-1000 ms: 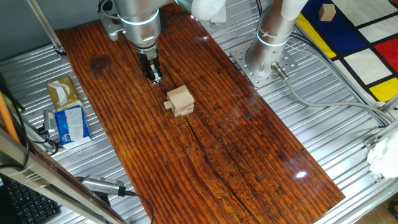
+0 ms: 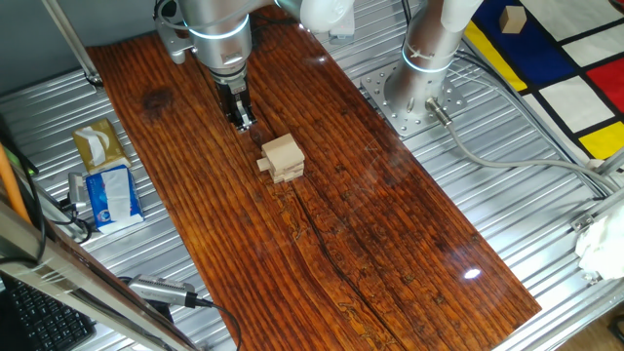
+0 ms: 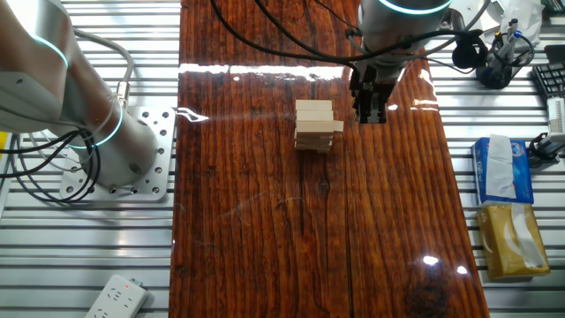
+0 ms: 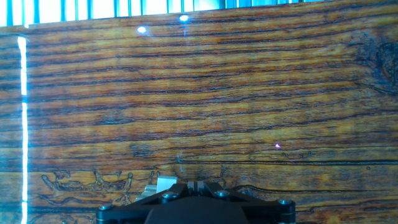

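A small stack of pale wooden blocks [image 2: 283, 156] stands on the brown wooden board. One block [image 2: 262, 165] juts out of its side, toward the side of the board where the tissue packs lie. My gripper [image 2: 246, 127] hangs just beside the stack, apart from it; exterior view 2 also shows a gap between the gripper [image 3: 372, 118] and the stack [image 3: 314, 124]. In the wrist view the fingertips meet at the bottom edge, with nothing visible between them. Left of them a pale block [image 4: 165, 183] peeks out, its lower part hidden behind the gripper.
Bare wood surrounds the stack on the board [image 2: 390, 234]. Blue [image 2: 115, 198] and gold [image 2: 100, 146] tissue packs lie off one long edge; the arm's base [image 2: 414, 97] is bolted beyond the other. Dark cables [image 3: 291, 55] cross in front of exterior view 2.
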